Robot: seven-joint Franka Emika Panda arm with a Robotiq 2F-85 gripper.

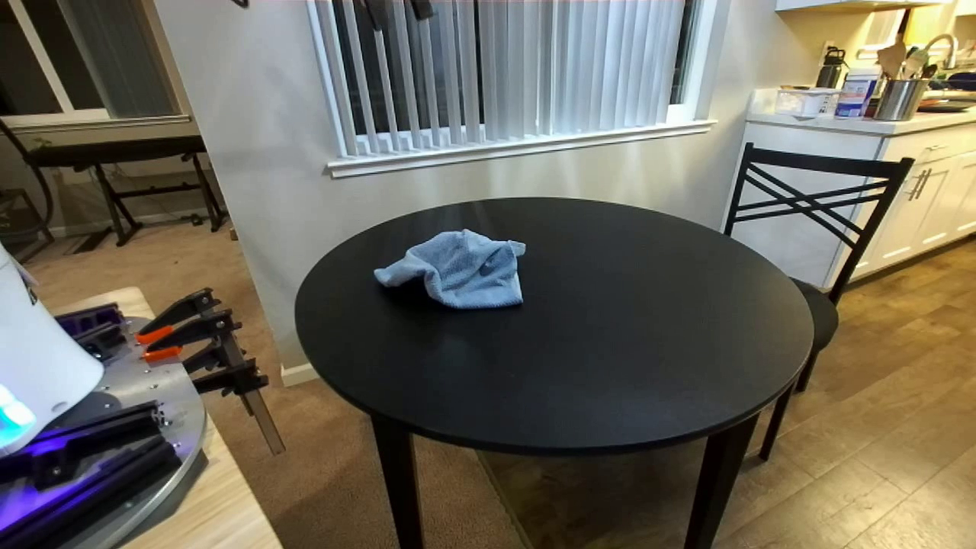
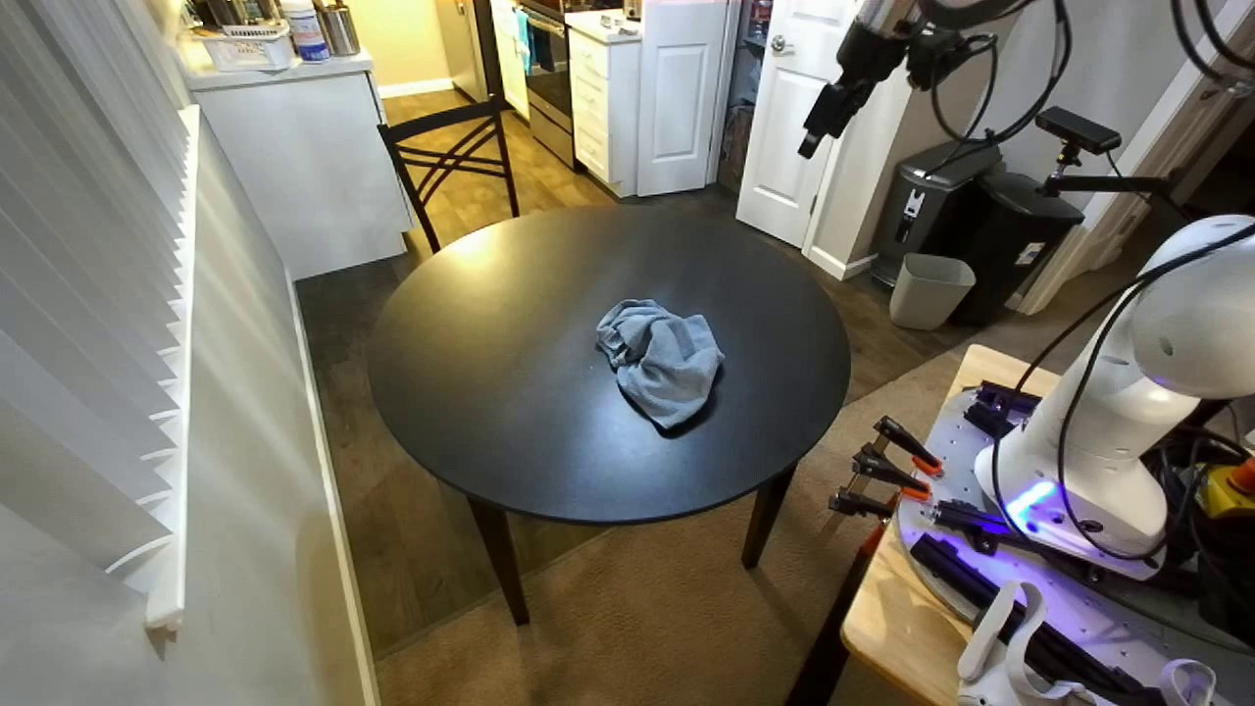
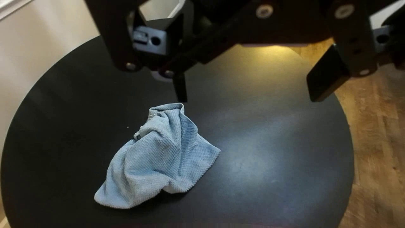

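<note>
A crumpled light-blue cloth lies bunched on the round black table. From the second exterior view, the same cloth sits right of the tabletop's middle. My gripper is open, its fingers wide apart with nothing between them. High over the table, the gripper is well clear of the cloth. The wrist view shows the whole cloth below and left of the gap between the fingers. Only the gripper's dark tips reach into the first exterior view, at its top edge.
A black chair stands at the table's far right, by the kitchen counter. The window blinds and wall run close along one side. Clamps stick out from the robot's base stand. Apart from the cloth, the tabletop is bare.
</note>
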